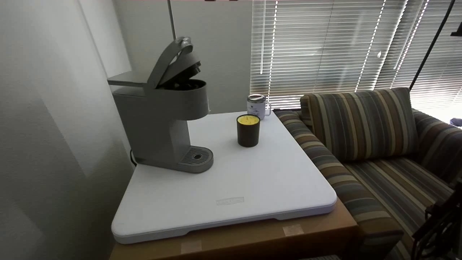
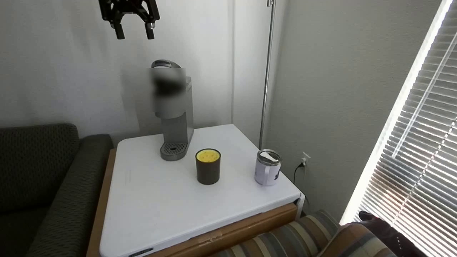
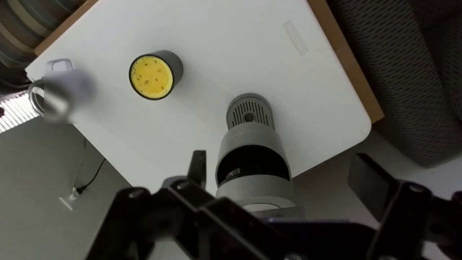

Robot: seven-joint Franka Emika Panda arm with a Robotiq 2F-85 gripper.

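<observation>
A grey coffee maker [image 1: 151, 112] stands at the table's wall side, its lid [image 1: 173, 65] tilted up over the dark pod opening. Its drip tray [image 3: 251, 110] is empty. High above the table, my gripper [image 2: 134, 35] is open, fingers apart and nothing between them. From the wrist view, the gripper looks down with the coffee maker's top a short way below its gap. A dark cup with a yellow top [image 2: 208, 169] rests upright on the table in front of the machine. Behind it, by the corner, is a white lidded mug [image 1: 256, 106] with a handle.
The white tabletop [image 1: 260, 182] is clear on its near side. A striped armchair [image 1: 359, 125] adjoins one edge, and a dark sofa [image 2: 38, 171] the adjacent one. A thin upright pole [image 2: 267, 72] stands behind the table. Blinds [image 1: 320, 47] cover the window.
</observation>
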